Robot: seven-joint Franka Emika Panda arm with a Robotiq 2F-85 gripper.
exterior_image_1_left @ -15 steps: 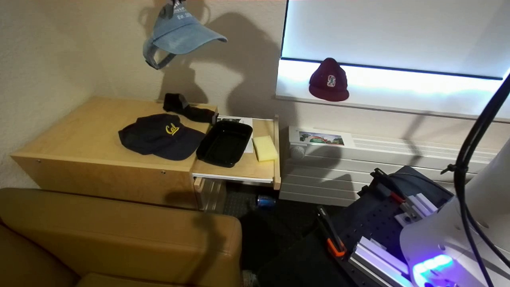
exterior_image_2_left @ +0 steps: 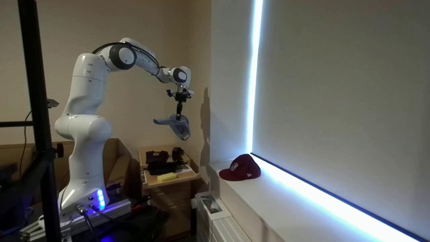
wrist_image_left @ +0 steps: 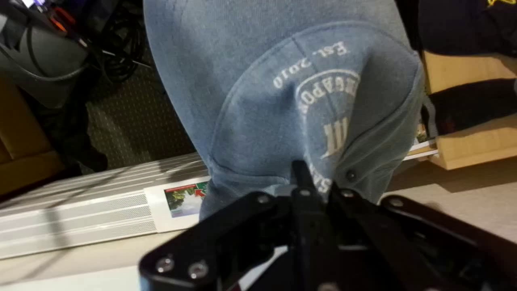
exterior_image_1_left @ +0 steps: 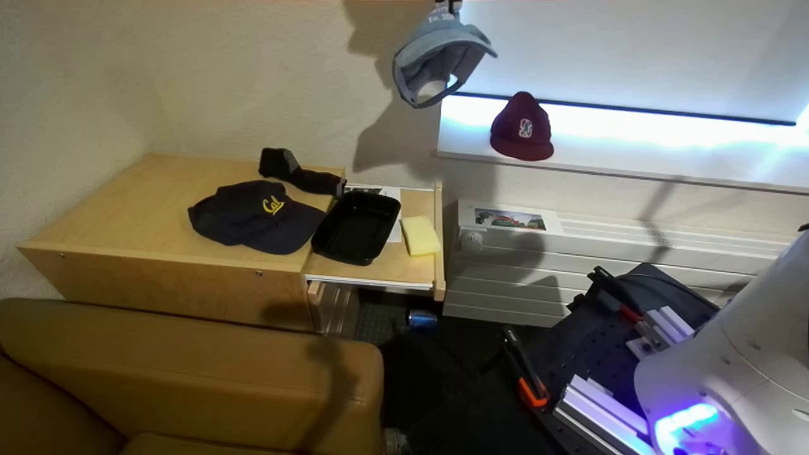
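Observation:
A faded blue cap (exterior_image_1_left: 440, 45) with white lettering hangs in the air, high up in front of the wall and beside the window. My gripper (exterior_image_2_left: 178, 117) is shut on the crown of this blue cap (exterior_image_2_left: 182, 128), pointing down from above. In the wrist view the pinched cloth of the cap (wrist_image_left: 271, 126) runs up to the dark fingers (wrist_image_left: 303, 177), and its brim extends away from me. On the white sill sits a maroon cap (exterior_image_1_left: 521, 127), apart from the gripper. A navy cap (exterior_image_1_left: 261, 217) with a yellow "Cal" mark lies on the wooden cabinet.
A black tray (exterior_image_1_left: 356, 227) and a yellow sponge (exterior_image_1_left: 421, 235) rest on the open drawer. Behind the navy cap lies a dark sock-like item (exterior_image_1_left: 299, 173). The window sill (exterior_image_2_left: 298, 193) is bare to one side of the maroon cap. Below it runs a white radiator (exterior_image_1_left: 599, 265).
The blue cap has moved right in exterior view 1, from above the cabinet to near the window's edge, and has turned. The maroon cap and the items on the cabinet have stayed put.

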